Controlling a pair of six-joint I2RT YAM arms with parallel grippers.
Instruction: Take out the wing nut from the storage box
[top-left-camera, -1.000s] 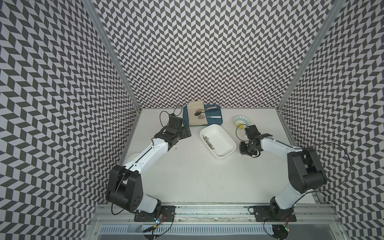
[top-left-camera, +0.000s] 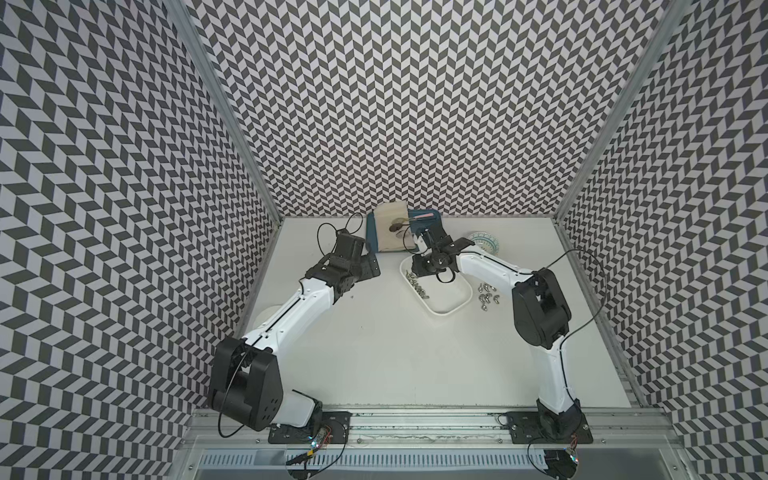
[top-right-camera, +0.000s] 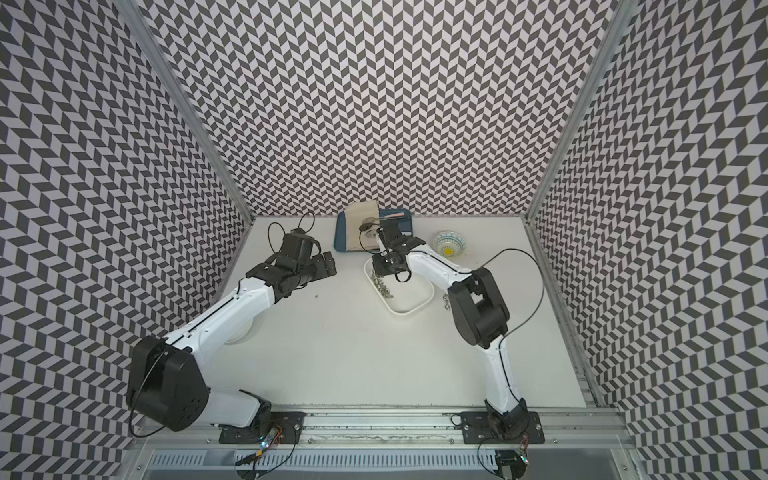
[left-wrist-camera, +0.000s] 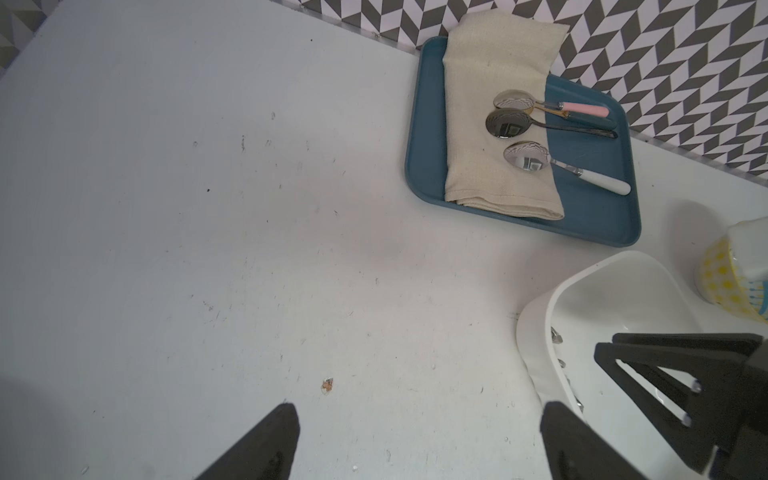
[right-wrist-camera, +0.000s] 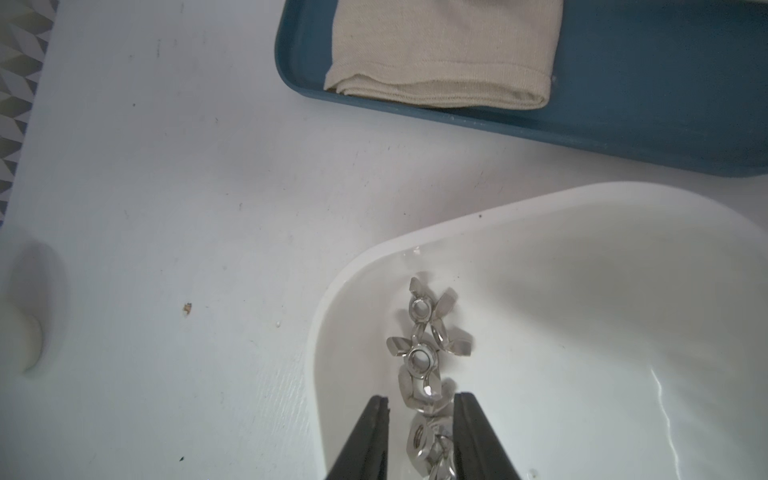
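Note:
The white storage box (top-left-camera: 457, 304) stands near the middle of the table. Silvery wing nuts (right-wrist-camera: 420, 360) lie in a row along its left wall in the right wrist view. Over that row is my right gripper, open, its two fingers (right-wrist-camera: 372, 436) a short way apart. Wing nuts show beyond and between the tips, but none looks gripped. Several more wing nuts (top-left-camera: 486, 296) lie on the table right of the box. My left gripper hangs left of the box, its fingers wide apart and only bare table between them.
Behind the box lies a blue tray (left-wrist-camera: 428, 120) with a beige cloth (left-wrist-camera: 496, 180) and spoons (left-wrist-camera: 508, 123). A patterned bowl (top-right-camera: 449, 243) stands at the back right. The front of the table is clear.
My right gripper has moved from the loose wing nuts right of the box to over the box's left side. The left arm has barely moved.

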